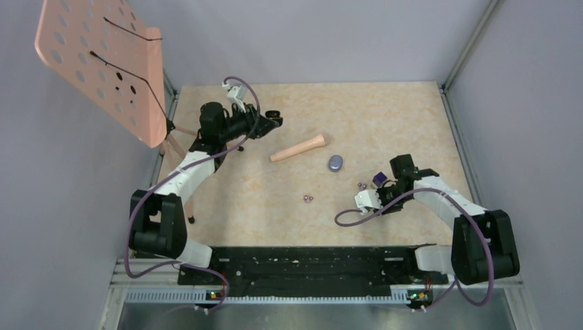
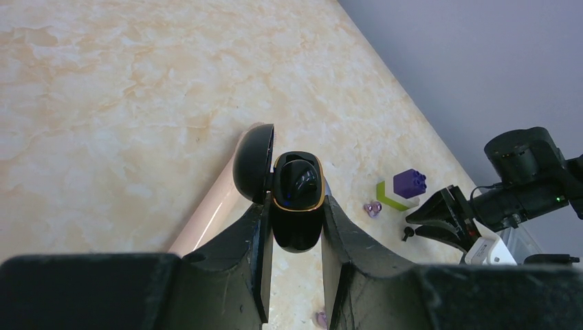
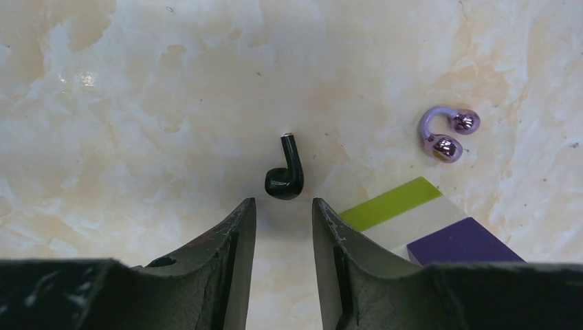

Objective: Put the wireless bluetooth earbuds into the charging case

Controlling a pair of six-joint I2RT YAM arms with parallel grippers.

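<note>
My left gripper (image 1: 268,122) is shut on the open black charging case (image 2: 297,192), held up at the back left; its lid (image 2: 253,158) stands raised. My right gripper is part open over the table at the front right, nothing between its fingertips. A black earbud lies just beyond those fingertips, stem pointing away from them; it also shows small in the left wrist view (image 2: 408,233).
A pale roller (image 1: 298,147), a blue-grey oval (image 1: 335,163), two small purple bead pieces (image 1: 308,199) (image 3: 440,141) and a green, white and purple block (image 3: 392,203) lie on the table (image 1: 385,110). A pink perforated stand is at left.
</note>
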